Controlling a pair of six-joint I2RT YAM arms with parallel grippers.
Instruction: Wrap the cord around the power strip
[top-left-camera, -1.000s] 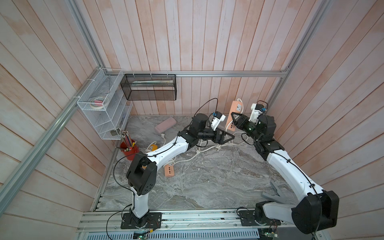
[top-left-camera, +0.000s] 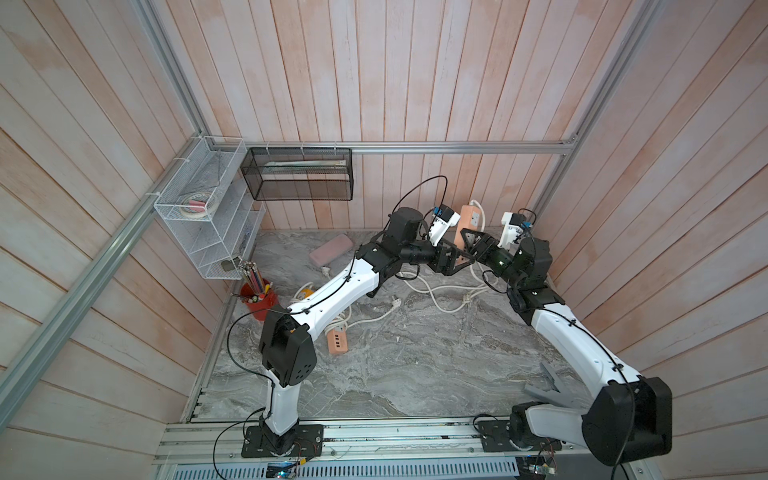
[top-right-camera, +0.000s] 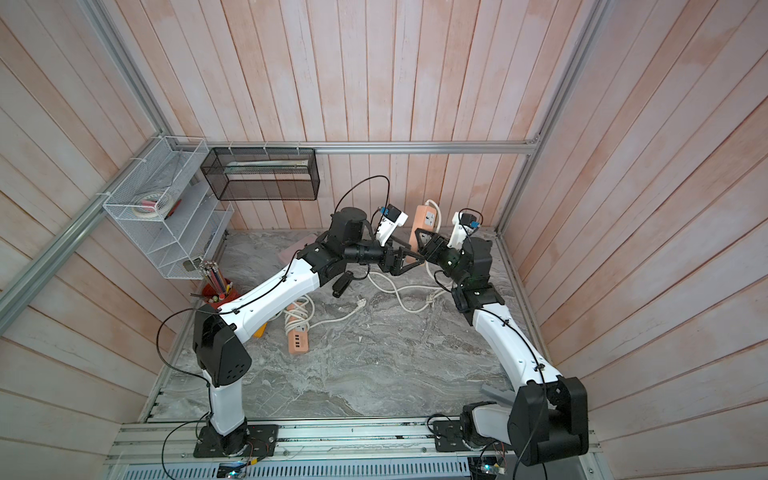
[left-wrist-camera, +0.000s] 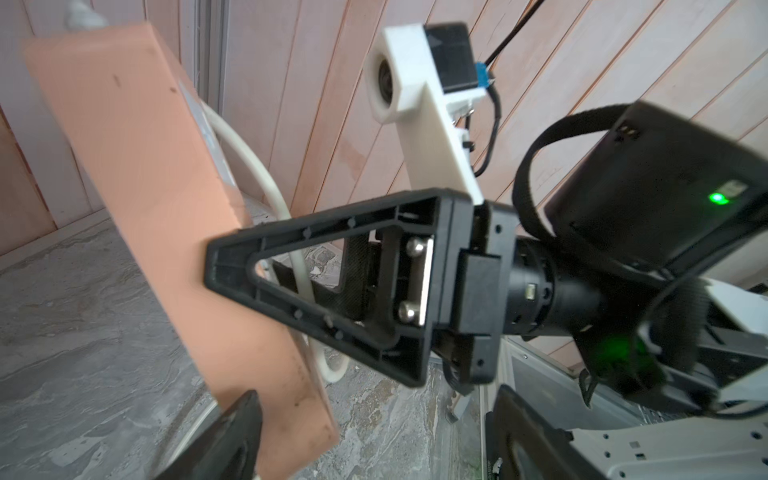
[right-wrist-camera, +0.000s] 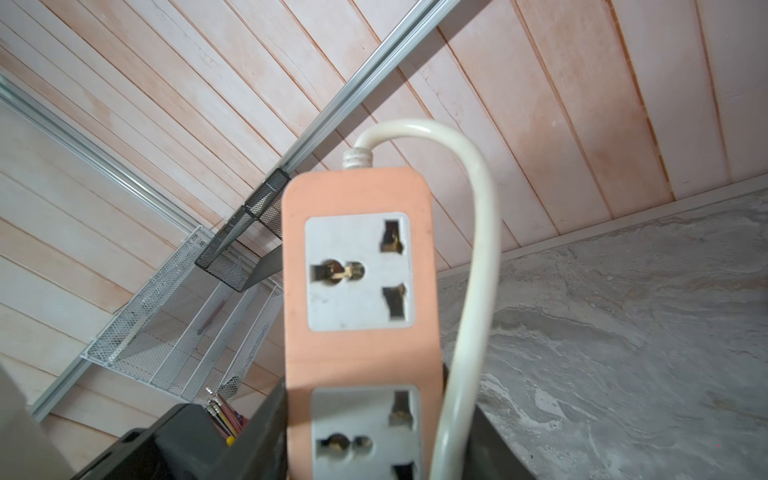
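Observation:
The orange power strip (top-left-camera: 469, 217) stands tilted upright in the air. My right gripper (top-left-camera: 475, 246) is shut on its sides, and its sockets face the right wrist view, where the strip (right-wrist-camera: 361, 352) fills the middle. White cord (right-wrist-camera: 477, 280) leaves the strip's top and loops down along one side. Lower down, the cord (top-left-camera: 436, 304) lies in loose curves on the table. My left gripper (top-left-camera: 461, 260) is close to the strip's lower end, its fingers (left-wrist-camera: 232, 436) spread apart. White cord shows behind the strip in the left wrist view; the strip's bottom end is beside one finger.
A second orange strip (top-left-camera: 337, 341) with coiled white cord lies left on the table. A pink case (top-left-camera: 330, 250) and a red pen pot (top-left-camera: 257, 302) are beyond the left arm. A black mesh basket (top-left-camera: 297, 192) hangs behind. The front table is clear.
My left gripper has moved right and slightly up, so the two grippers are now close together.

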